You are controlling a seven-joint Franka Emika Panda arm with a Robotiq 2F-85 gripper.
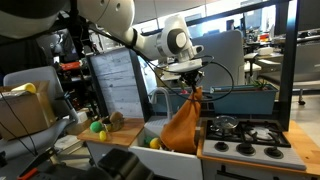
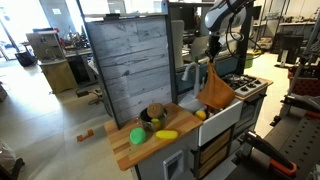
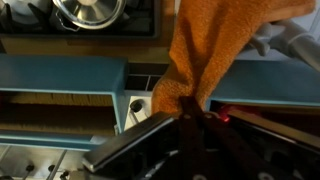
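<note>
An orange cloth (image 1: 181, 130) hangs stretched upward from the white open compartment (image 1: 165, 160) in exterior view 1. Its top end is pinched by my gripper (image 1: 194, 92), which is shut above the counter. Exterior view 2 shows the same cloth (image 2: 215, 91) spread wide at the bottom, its lower part still down in the compartment. In the wrist view the cloth (image 3: 210, 45) narrows towards the dark fingers at the bottom centre and covers part of them.
Right of the cloth stands a stove (image 1: 258, 148) with a metal pot (image 1: 226, 124). A teal shelf (image 1: 245, 103) runs behind it. To the left, a wooden counter (image 2: 140, 148) carries a bowl (image 2: 154, 117) and a yellow item (image 2: 167, 134).
</note>
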